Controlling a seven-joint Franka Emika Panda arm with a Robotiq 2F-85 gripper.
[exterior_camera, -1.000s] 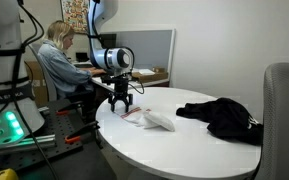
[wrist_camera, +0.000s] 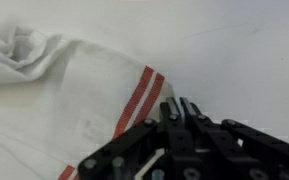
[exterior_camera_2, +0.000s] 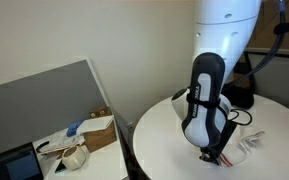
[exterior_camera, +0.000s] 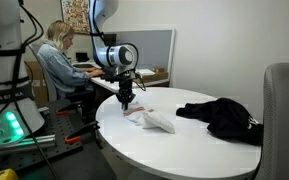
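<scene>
A white towel with red stripes (wrist_camera: 104,95) lies on the white round table, flat at its striped end and bunched into folds at the other. In exterior view 1 the towel (exterior_camera: 157,122) reaches from beneath the gripper toward the middle of the tabletop. My gripper is at the striped edge, its fingers close together on a corner of the cloth. The grip itself is mostly hidden by the dark finger hardware. Seen from exterior view 2, the gripper (exterior_camera_2: 214,157) points down at the table with the towel (exterior_camera_2: 247,140) beside it.
A black cloth (exterior_camera: 234,120) lies crumpled at the table's far right side. A grey chair (exterior_camera: 282,120) stands at the right edge. Someone sits at a desk (exterior_camera: 156,76) behind the arm. The table's front area (exterior_camera: 174,155) is clear.
The gripper has shifted a little to the right in exterior view 1, and the near end of the towel has moved slightly with it. The black cloth has stayed put.
</scene>
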